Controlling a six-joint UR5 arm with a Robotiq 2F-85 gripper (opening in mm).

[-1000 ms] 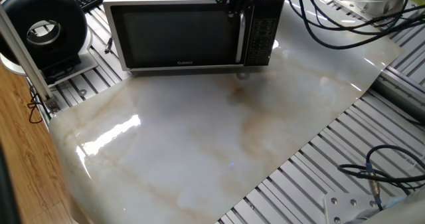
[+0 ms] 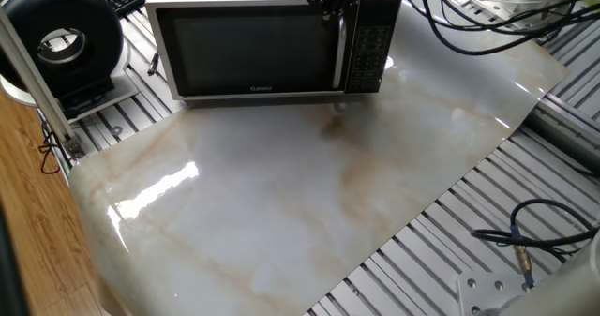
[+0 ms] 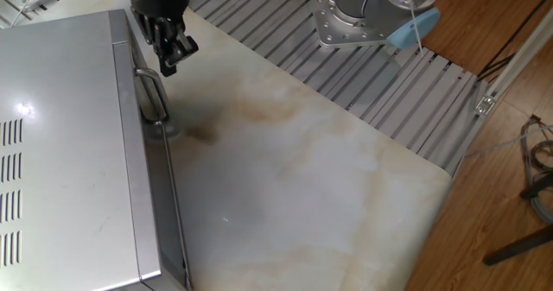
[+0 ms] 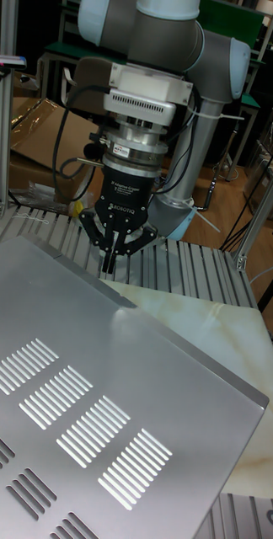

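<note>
The silver microwave (image 2: pixel 258 49) stands at the back of the marbled sheet, its dark door closed. A vertical metal handle (image 2: pixel 340 53) runs down the door's right side, beside the button panel (image 2: pixel 371 58). My black gripper (image 4: pixel 109 264) points down in front of the microwave, its fingertips close together, with nothing visible between them. From the second exterior view, the gripper (image 3: pixel 177 60) hangs near the upper end of the handle (image 3: pixel 154 95). Whether it touches the handle cannot be made out. The microwave's casing (image 4: pixel 120 386) hides the handle in the third view.
The marbled sheet (image 2: pixel 272 203) before the microwave is bare. Black cables (image 2: pixel 469 44) loop at the upper right, and another cable (image 2: pixel 539 236) lies lower right. A black round object (image 2: pixel 61 44) stands left of the microwave.
The gripper has shifted only slightly near the handle's top. The upper right cables hang a little higher, and the lower right cable has moved slightly. The microwave has not moved.
</note>
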